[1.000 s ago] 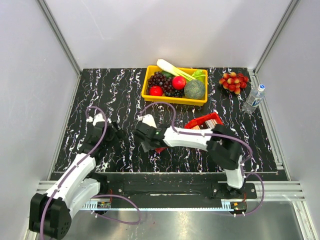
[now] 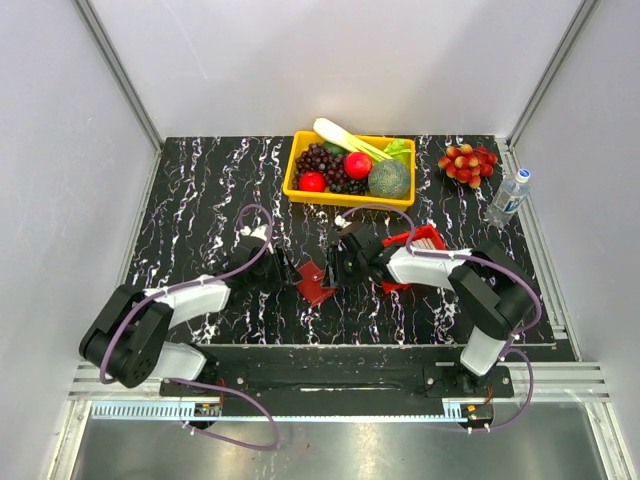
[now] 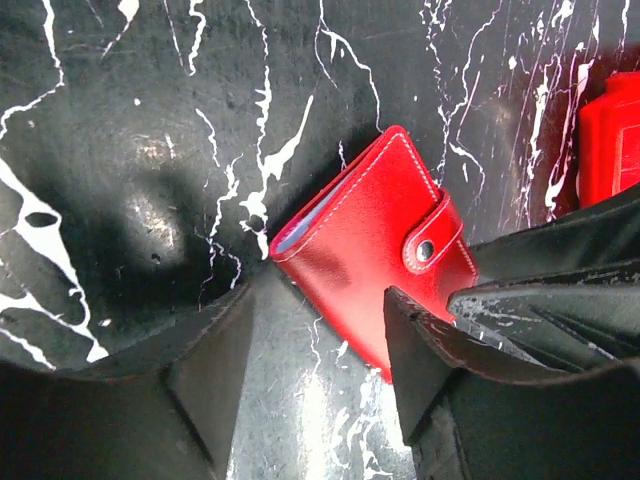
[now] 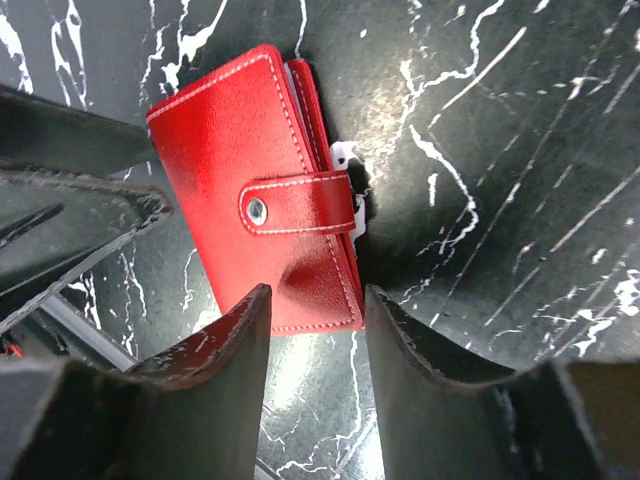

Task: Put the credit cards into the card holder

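Note:
A red leather card holder (image 2: 316, 284) with a snapped strap lies on the black marbled table between both grippers. In the left wrist view the card holder (image 3: 360, 240) shows a pale lining at its left edge. My left gripper, part open, is at the holder's left side; one finger overlaps its lower part in view. In the right wrist view the closed strap of the holder (image 4: 295, 203) is plain. My right gripper stands part open at the holder's near end, nothing gripped between its fingers. No loose card is clearly visible.
Behind the right arm is a red basket (image 2: 430, 235) with pale items, partly hidden. A yellow crate (image 2: 340, 196) of fruit and vegetables stands at the back, with grapes (image 2: 467, 164) and a water bottle (image 2: 508, 198) at the right. The table's left back is free.
The left gripper has moved right, up to the holder. The right arm has drawn back to the right, uncovering the holder.

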